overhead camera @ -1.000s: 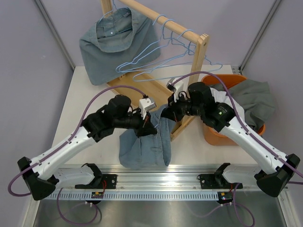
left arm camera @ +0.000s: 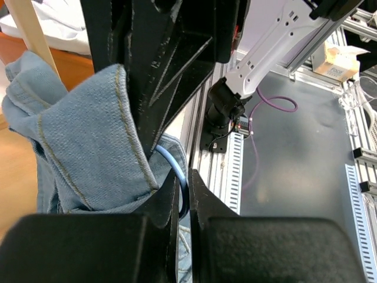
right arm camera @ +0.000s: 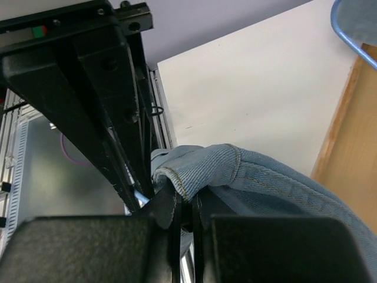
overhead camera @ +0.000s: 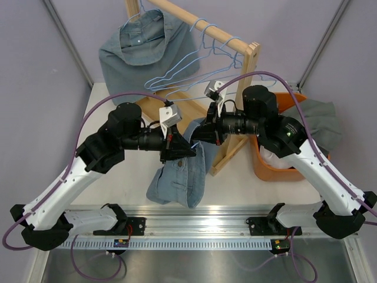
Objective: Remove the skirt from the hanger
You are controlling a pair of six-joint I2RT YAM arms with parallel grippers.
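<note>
The blue denim skirt (overhead camera: 179,181) hangs bunched below both grippers at mid-table. My left gripper is shut on the light-blue wire hanger (left arm camera: 171,159), whose wire runs up from its fingertips beside the waistband. In the right wrist view, my right gripper is shut on a fold of the skirt (right arm camera: 218,165) at its stitched edge. A short piece of hanger (right arm camera: 140,197) shows beside that fold, close to the left gripper's dark fingers (right arm camera: 97,112). The rest of this hanger is hidden by cloth and grippers.
Behind stands a wooden rack (overhead camera: 250,59) with several empty blue hangers (overhead camera: 206,50) and another denim garment (overhead camera: 147,53). An orange basket (overhead camera: 271,172) holding cloth is at the right. White table (overhead camera: 109,183) is clear at the left.
Both grippers have drawn closer together, both rising well over 10 cm, the right one also moving leftward. The skirt has shifted slightly left and looks more bunched.
</note>
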